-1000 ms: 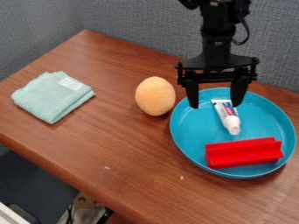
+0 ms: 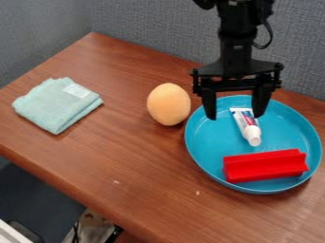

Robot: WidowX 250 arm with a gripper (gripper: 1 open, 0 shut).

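Note:
My black gripper (image 2: 235,106) hangs open over the back part of a round blue plate (image 2: 210,152), its two fingers apart with nothing held between them. A white toothpaste tube (image 2: 248,128) with red and blue print lies on the plate just below the gripper. A red oblong object (image 2: 264,166) lies on the front right of the plate. An orange egg-shaped object (image 2: 169,103) rests on the wooden table left of the plate.
A folded pale teal cloth (image 2: 56,104) lies at the table's left. The middle and front of the wooden table (image 2: 114,171) are clear. A grey panel stands behind, and the table's edge runs along the lower left.

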